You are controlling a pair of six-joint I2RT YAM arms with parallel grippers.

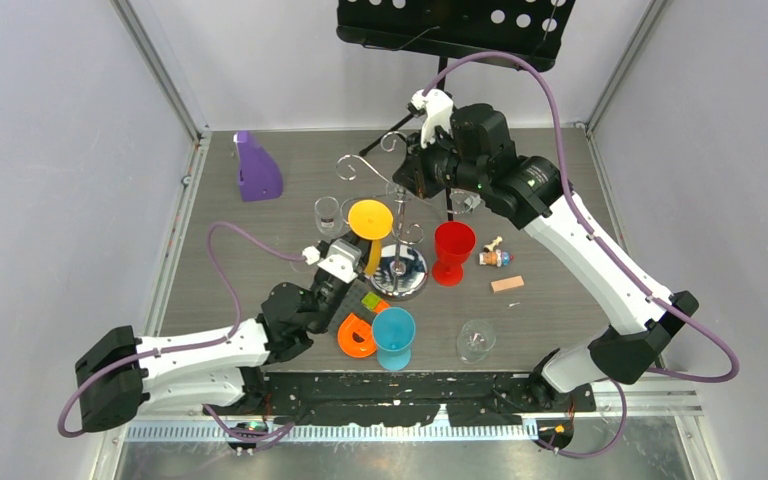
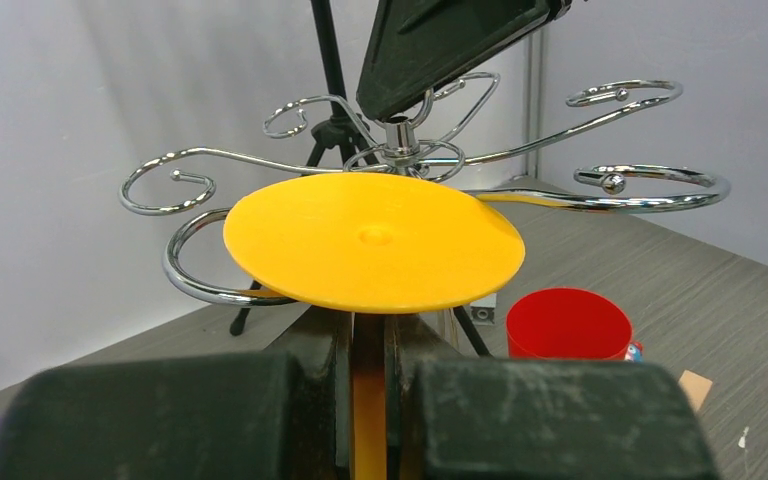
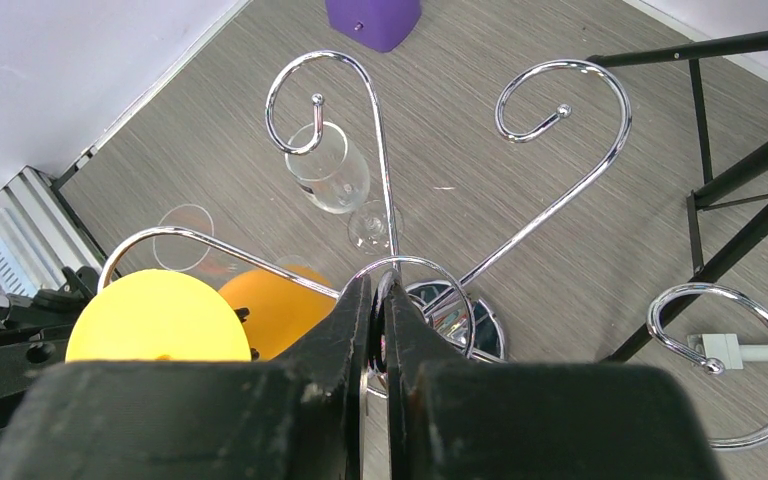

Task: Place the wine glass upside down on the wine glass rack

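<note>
The yellow wine glass is upside down, its round base (image 2: pixel 375 245) on top and its stem (image 2: pixel 368 400) between the fingers of my left gripper (image 1: pixel 362 252), which is shut on it. The chrome wine glass rack (image 1: pixel 400 225) stands just beyond. In the left wrist view, a curled rack arm (image 2: pixel 195 285) runs beneath the base's left edge, and another (image 2: pixel 610 200) passes behind its right edge. Whether the base rests on metal cannot be told. My right gripper is shut on the small ring (image 3: pixel 435 265) at the rack's top.
A red cup (image 1: pixel 452 250) stands right of the rack, a blue one (image 1: pixel 393 335) in front. Clear glasses stand at the back left (image 1: pixel 327 213) and front right (image 1: pixel 475 340). A black stand (image 1: pixel 450 30) rises behind; a purple object (image 1: pixel 257 170) sits far left.
</note>
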